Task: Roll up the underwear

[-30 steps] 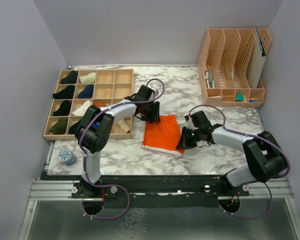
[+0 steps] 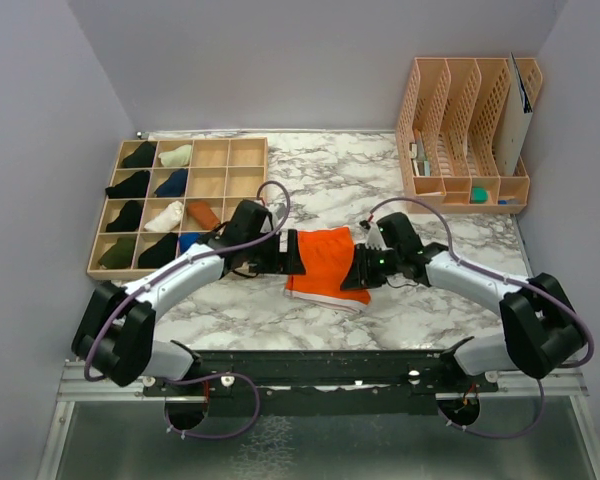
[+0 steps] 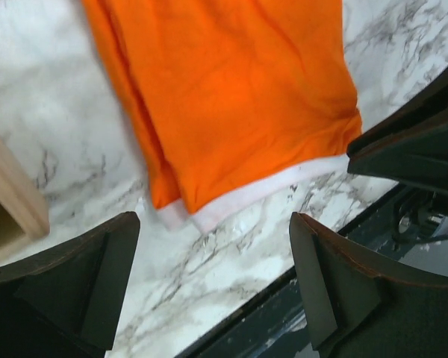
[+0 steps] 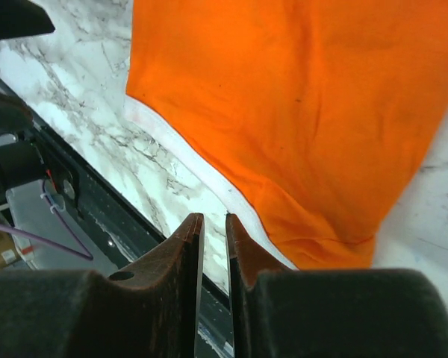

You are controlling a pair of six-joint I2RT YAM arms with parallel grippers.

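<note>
The orange underwear [image 2: 325,265] is spread on the marble table, its white band [image 2: 325,300] along the near edge. Its left side is folded over slightly in the left wrist view, where the orange cloth [image 3: 231,97] fills the upper middle. My left gripper [image 2: 292,253] is over the left edge of the cloth, fingers wide apart with nothing between them. At the right edge is my right gripper [image 2: 358,268]. In the right wrist view a narrow gap shows between its fingers, in front of the band [image 4: 209,175], and no cloth shows between them.
A wooden divided box [image 2: 208,185] with several rolled cloths stands at the left, close to my left arm. An orange slotted rack [image 2: 417,110] is at the back right. Bare table [image 2: 330,165] lies behind the underwear.
My left gripper has come nearer the front, from the cloth's far left corner to its left side, and opened. The right gripper has shifted slightly up and to the left and its fingers have parted a little.
</note>
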